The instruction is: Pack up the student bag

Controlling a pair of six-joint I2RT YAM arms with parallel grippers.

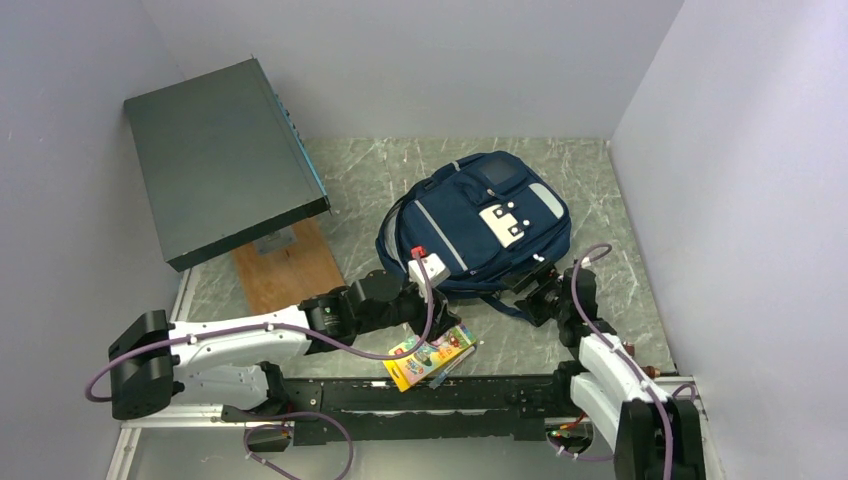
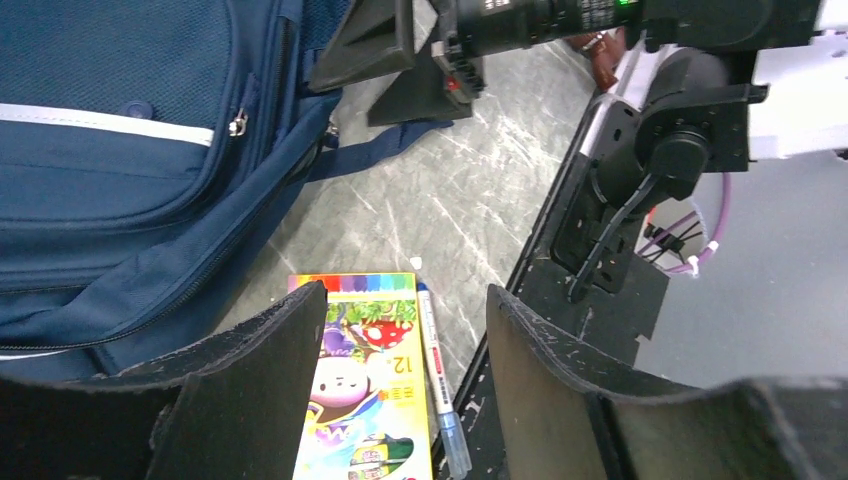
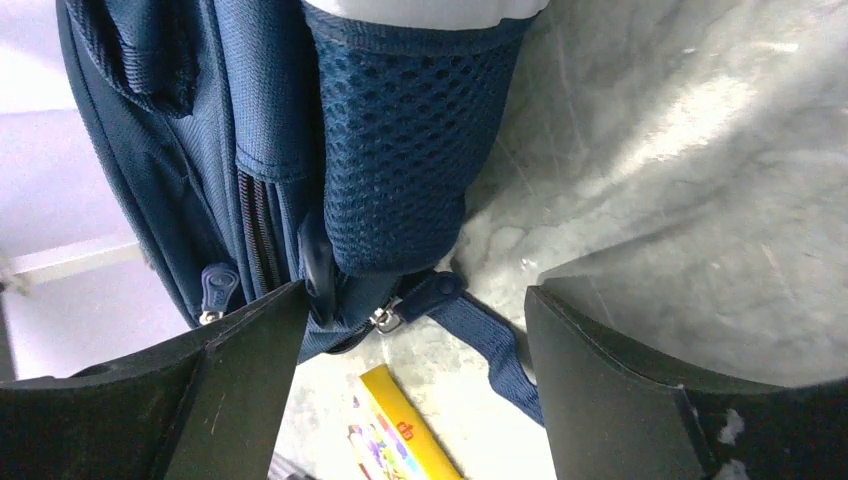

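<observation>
The navy backpack (image 1: 470,215) lies on the grey marble top; in the right wrist view its zips and mesh side pocket (image 3: 400,140) show. A crayon box (image 2: 355,390) lies at the front edge, with a blue-capped pen (image 2: 435,360) beside it. My left gripper hangs over box and pen, part open, nothing visible between its fingers. My right gripper is at the backpack's lower right side by a strap and zip pull, part open, the left finger against or close to the fabric; whether it touches I cannot tell.
A dark grey box (image 1: 220,160) stands at the left over a wooden board (image 1: 285,270). Pale walls close in at back and sides. The marble is bare to the backpack's right, except for a brown object near the front corner. A dark rail (image 1: 430,396) runs along the front edge.
</observation>
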